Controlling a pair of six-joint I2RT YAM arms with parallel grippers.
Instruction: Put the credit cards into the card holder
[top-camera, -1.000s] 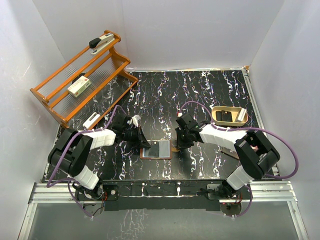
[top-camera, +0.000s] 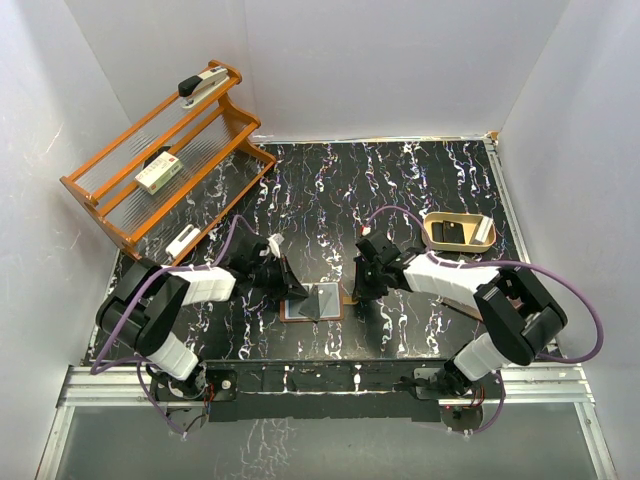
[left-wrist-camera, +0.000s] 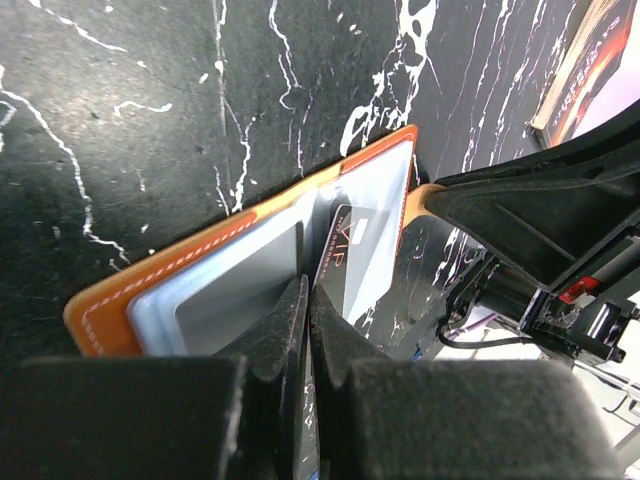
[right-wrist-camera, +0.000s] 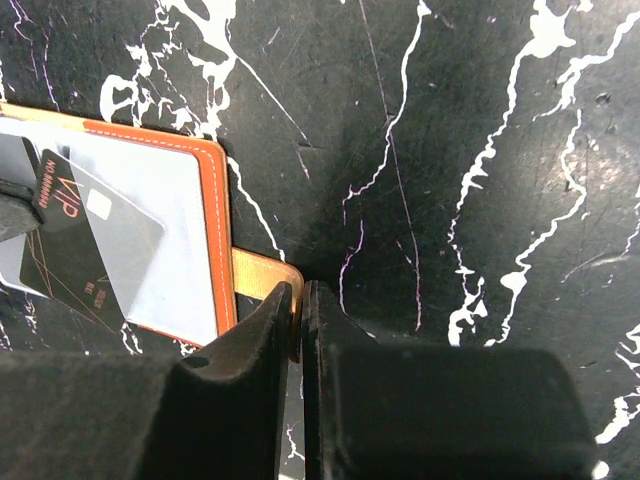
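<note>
The card holder (top-camera: 331, 302), white with an orange stitched border, lies flat at the front middle of the table. My left gripper is shut at its inner face, with the edge of a black VIP card (left-wrist-camera: 335, 252) at its fingertips. In the right wrist view that black card (right-wrist-camera: 75, 235) sits skewed across the white face, one corner past the lower border. At the holder's right edge my right gripper is shut on its tan tab (right-wrist-camera: 262, 273). How deep the card sits in a pocket is hidden.
A tan tray (top-camera: 436, 218) with black and white items stands at the back right. On the left is a wooden rack (top-camera: 128, 192) carrying a stapler (top-camera: 203, 88) and a small box (top-camera: 159, 173). The back middle of the table is bare.
The black card was squared over the holder's middle before; now it is turned askew and its corner points toward the front. My left gripper shifted slightly. The holder and right arm stayed nearly still.
</note>
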